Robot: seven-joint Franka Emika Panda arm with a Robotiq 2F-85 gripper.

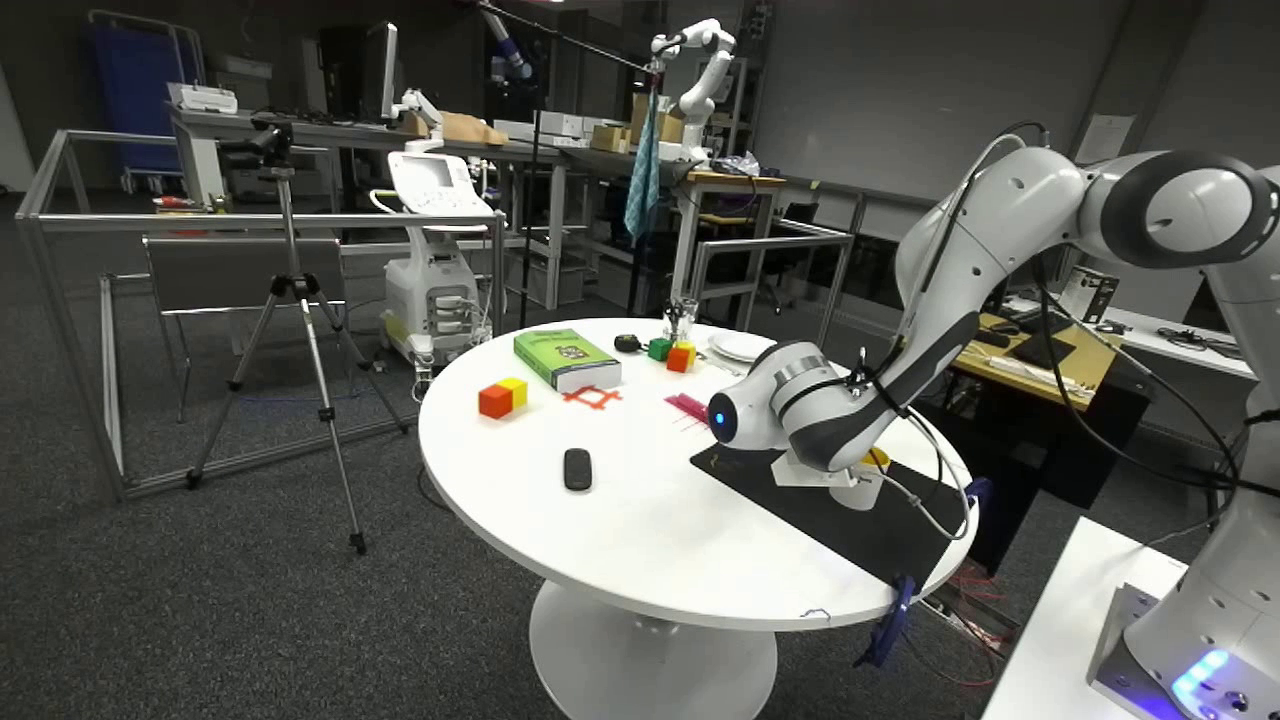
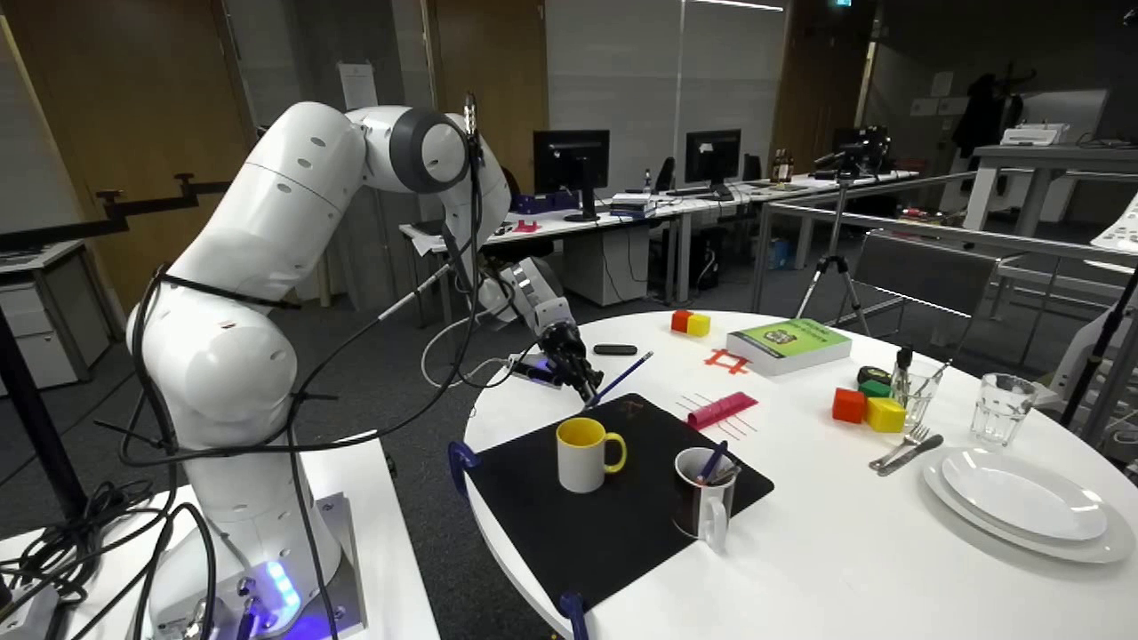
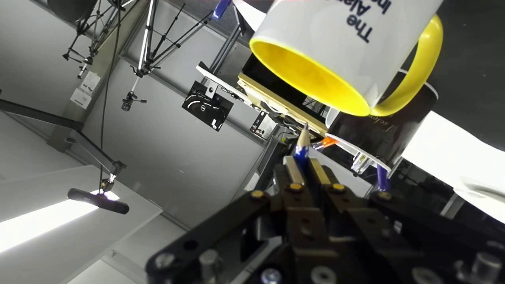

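Observation:
My gripper is shut on a blue pencil, whose sharpened tip sticks out past the fingers. In exterior view 2 the pencil slants up and to the right from the gripper, low near the table. Beside it, on the black mat, stands a white mug with a yellow inside and handle; this yellow-handled mug fills the top of the wrist view. Farther along the mat is a second mug holding pens. Exterior view 1 has the gripper hidden behind the arm.
Around the table lie a pink piece, a dark oblong object, a green book, coloured blocks, glasses, cutlery and white plates. Blue clamps stick up at the mat's edge.

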